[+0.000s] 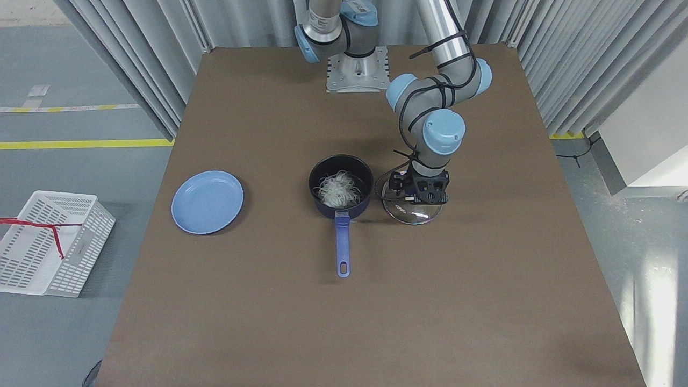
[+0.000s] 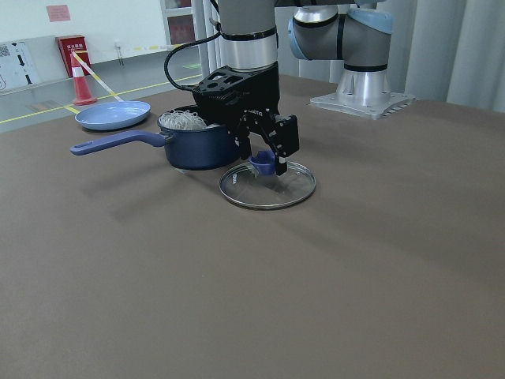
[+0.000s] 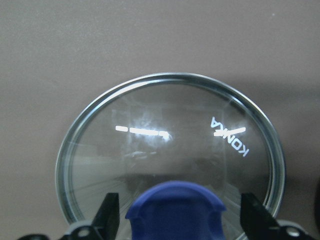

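A glass lid with a blue knob lies on the table beside a dark blue saucepan holding white noodle-like strands. My gripper is low over the lid, its fingers open either side of the knob, apart from it in the wrist view. In the left view the black gripper is at the knob; in the front view the gripper body covers much of the lid.
A blue plate lies left of the saucepan, whose handle points to the front. The table is clear in front and to the right. A white basket is on the floor at left.
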